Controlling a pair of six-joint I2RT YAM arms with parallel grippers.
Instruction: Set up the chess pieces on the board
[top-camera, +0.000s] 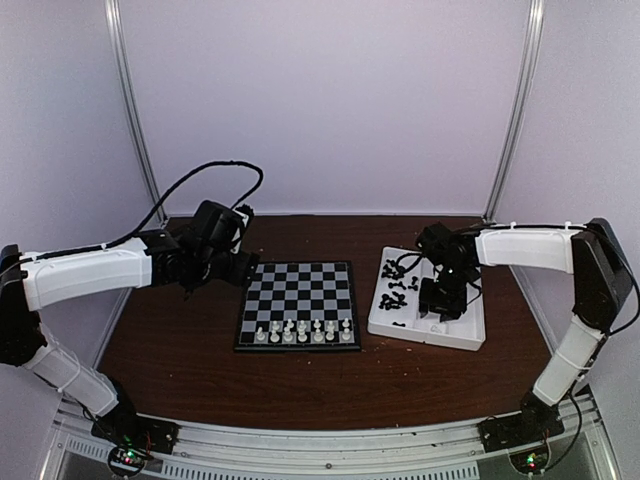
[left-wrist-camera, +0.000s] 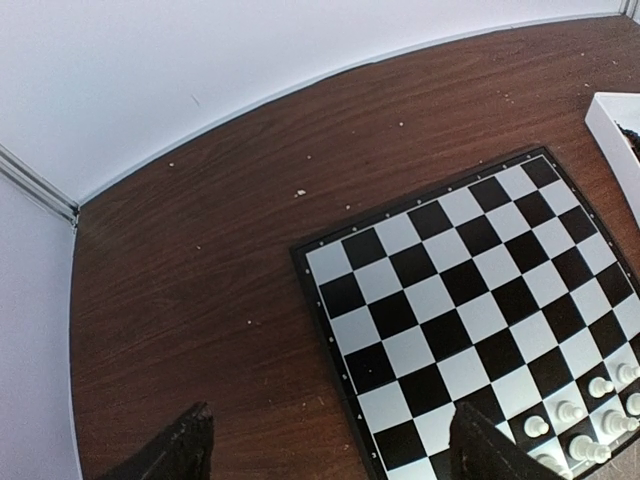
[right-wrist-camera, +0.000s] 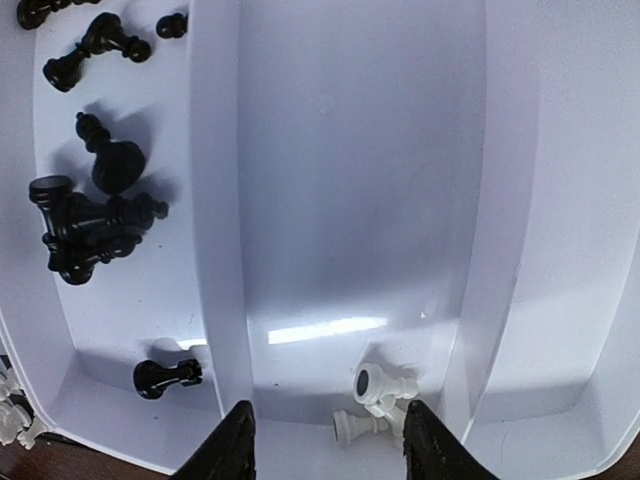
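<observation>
The chessboard (top-camera: 300, 290) lies in the middle of the table, with white pieces (top-camera: 303, 332) standing along its near rows. In the right wrist view, a few white pieces (right-wrist-camera: 372, 402) lie tipped together at the near end of the tray's middle compartment. Over them is my right gripper, its fingers parted with no piece held. Black pieces (right-wrist-camera: 118, 166) lie loose in the tray's left compartment. My left gripper hangs open and empty by the board's far left corner in the top view.
A white divided tray (top-camera: 425, 338) sits right of the board. Its walls (right-wrist-camera: 215, 200) stand between the compartments, and the right one looks empty. Bare dark table (top-camera: 290, 390) extends in front of the board.
</observation>
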